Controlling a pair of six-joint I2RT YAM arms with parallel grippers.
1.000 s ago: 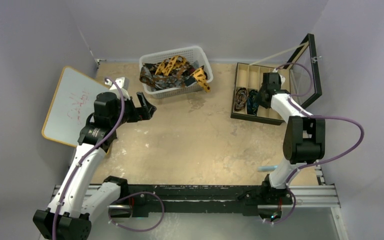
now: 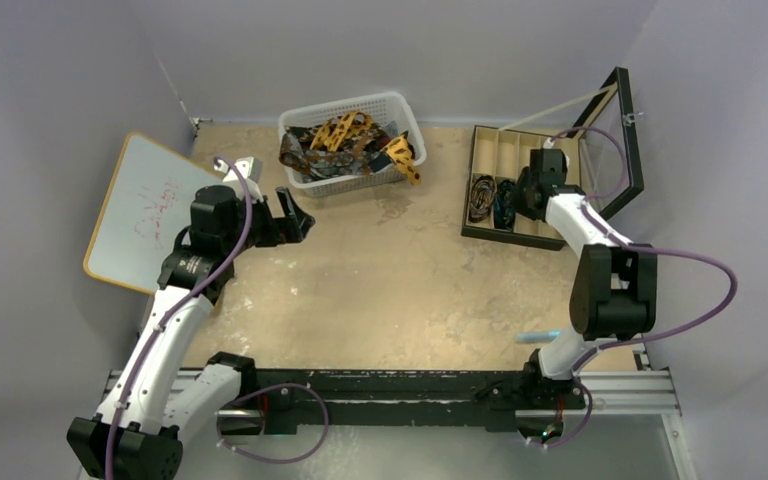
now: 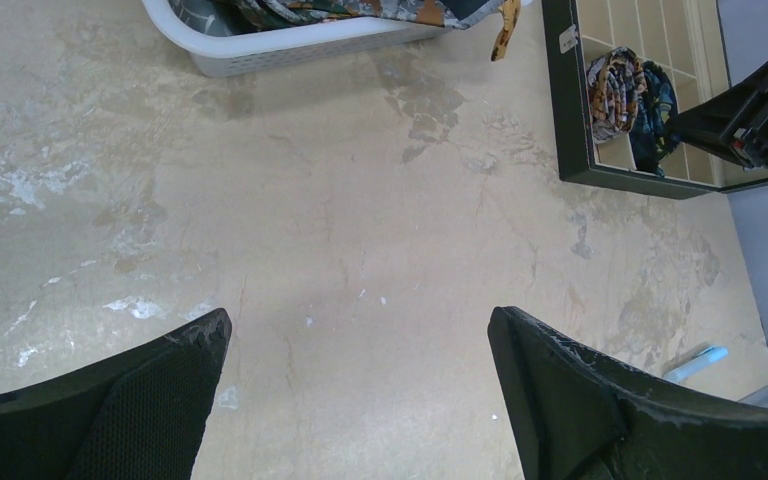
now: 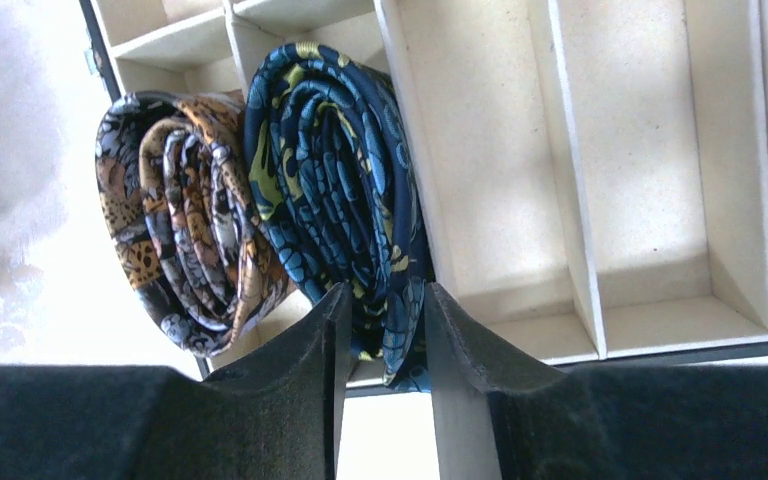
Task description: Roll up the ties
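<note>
Two rolled ties sit side by side in the divided box (image 2: 490,234), a brown patterned tie (image 4: 185,220) at left and a dark blue-green tie (image 4: 330,170) to its right. Over the near end of the blue-green roll, my right gripper stands part open. That roll's edge shows in the gap, and I see no firm grip on it. In the left wrist view, my left gripper hangs wide open over bare table, empty. Loose ties (image 2: 345,140) lie heaped in the white basket (image 2: 345,186) at the back.
The box's glass lid (image 2: 620,140) is raised at the right, close to my right arm. A whiteboard (image 2: 145,215) leans at the left, and a light-blue pen (image 2: 537,338) lies near the front right. The table's middle (image 2: 390,270) is clear.
My right arm has shifted a little toward the front and right over the box. The left arm is nearly still, and the two rolled ties keep their places.
</note>
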